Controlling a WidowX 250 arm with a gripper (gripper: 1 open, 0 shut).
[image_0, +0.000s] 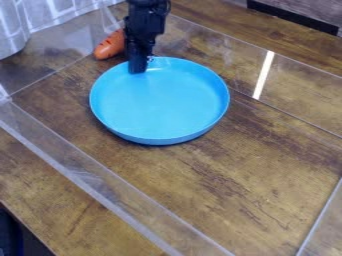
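Note:
A round blue tray (159, 103) lies on the wooden table, a little left of centre. At its far rim, near the top of the view, the black gripper (138, 62) points down, its fingers at or just beside the rim; whether they hold it is hard to tell. Behind and left of the gripper lies an orange carrot-like object (110, 46), partly hidden by the arm.
A clear plastic sheet or panel edge (60, 140) runs along the left and another along the right. White cloth (20, 25) is at the top left. The wooden table (241, 190) is bare to the right and front.

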